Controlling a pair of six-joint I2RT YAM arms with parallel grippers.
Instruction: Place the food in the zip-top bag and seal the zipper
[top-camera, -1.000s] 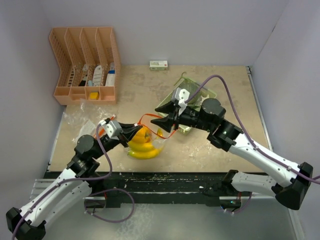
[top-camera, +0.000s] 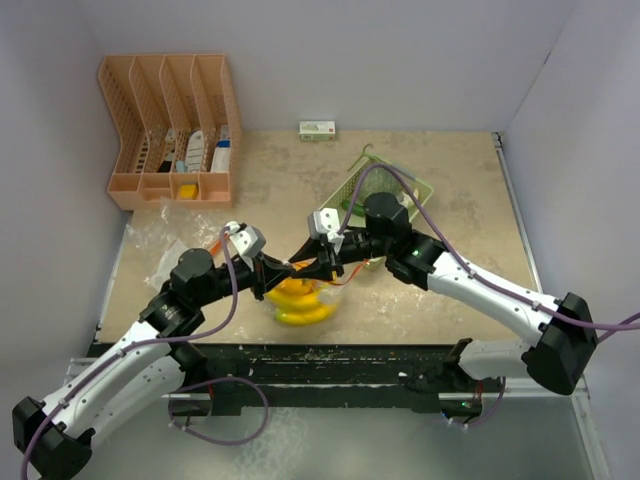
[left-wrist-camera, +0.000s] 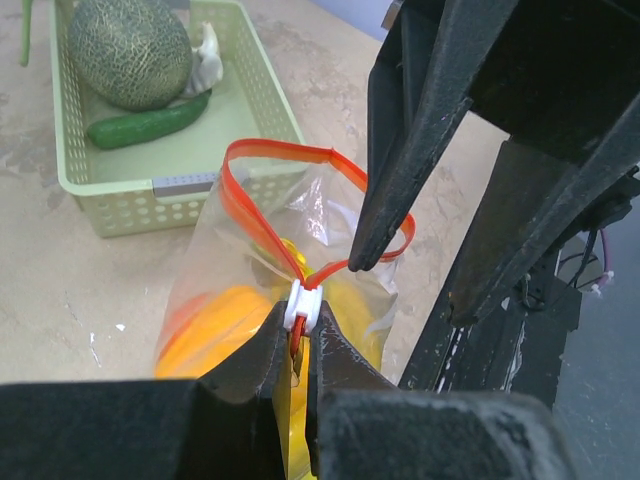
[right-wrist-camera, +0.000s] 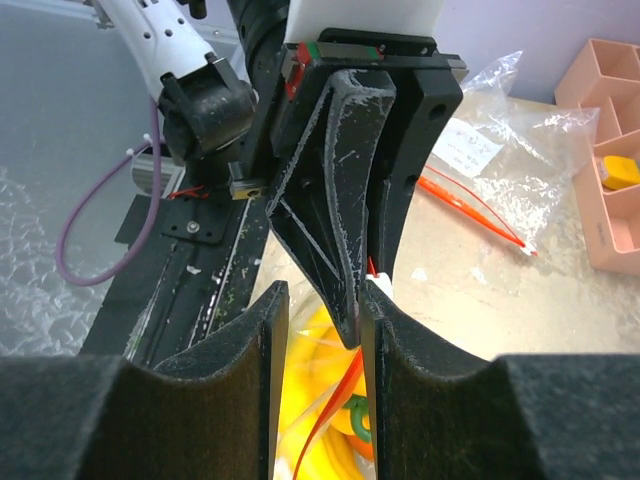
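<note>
A clear bag with an orange zip rim (left-wrist-camera: 245, 205) holds yellow and orange food (top-camera: 305, 305), some of it banana-shaped. My left gripper is shut on the bag's white zipper slider (left-wrist-camera: 303, 303), at the near end of the rim. Beyond the slider, the rim spreads in a loop and the bag's mouth is open. My right gripper stands part open beside the left one, its two fingers apart and no bag between them that I can see. In the right wrist view, the left gripper's fingers (right-wrist-camera: 345, 240) reach down close to the right fingertips (right-wrist-camera: 368, 300).
Behind the bag is a green basket (left-wrist-camera: 180, 210) with a melon (left-wrist-camera: 130, 50) and a cucumber (left-wrist-camera: 150, 125). Another clear bag (top-camera: 160, 245) lies at left, below a peach organizer (top-camera: 125, 190). A small box (top-camera: 317, 130) sits at the back. Table right of the bag is clear.
My right gripper has come left and in close to the left gripper. The left gripper, with the slider and bag, has shifted right in the top view.
</note>
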